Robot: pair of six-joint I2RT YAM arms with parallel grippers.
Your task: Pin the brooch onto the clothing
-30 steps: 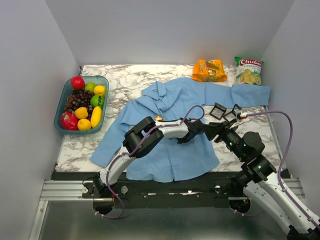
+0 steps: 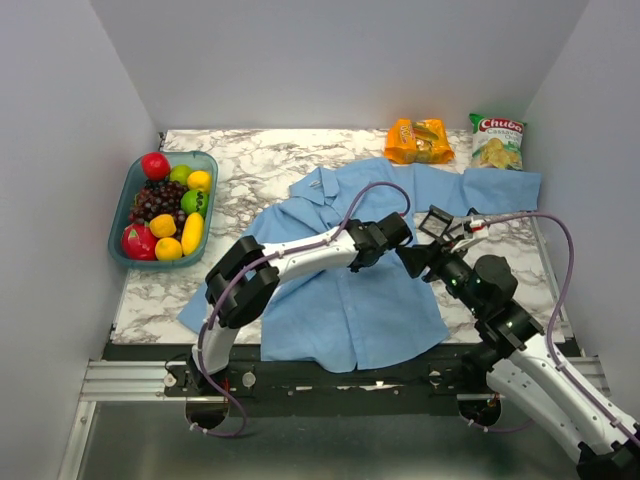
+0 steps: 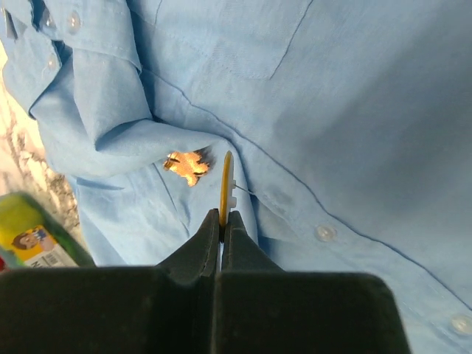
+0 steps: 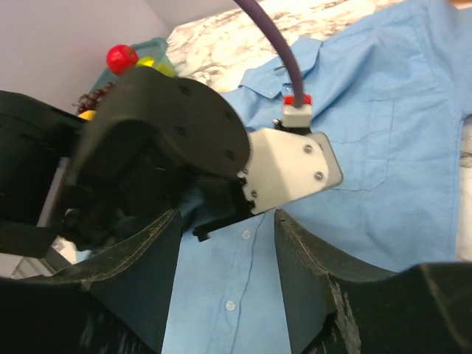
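Note:
The light-blue shirt [image 2: 345, 325] lies spread on the table. In the left wrist view, my left gripper is shut on a thin gold-edged brooch [image 3: 226, 184], seen edge-on. Its fine pin [image 3: 244, 189] points sideways at the raised placket; whether the tip has gone through the cloth, I cannot tell. A gold leaf-shaped piece [image 3: 187, 167] rests on the shirt just left of the held brooch. My right gripper stands open with nothing between its fingers, close to the left gripper's housing [image 4: 287, 169], which hides part of the shirt.
A basket of fruit [image 2: 115, 232] stands at the left. Two snack bags, one orange [image 2: 418, 142] and one green and white [image 2: 497, 144], are at the back right. Small dark frames [image 2: 436, 221] lie near the right gripper. The two grippers leave little room between them.
My left arm has risen and moved toward the back, covering the gold piece in the top view. The shirt's lower right corner has shifted slightly right and forward. The right arm has barely moved.

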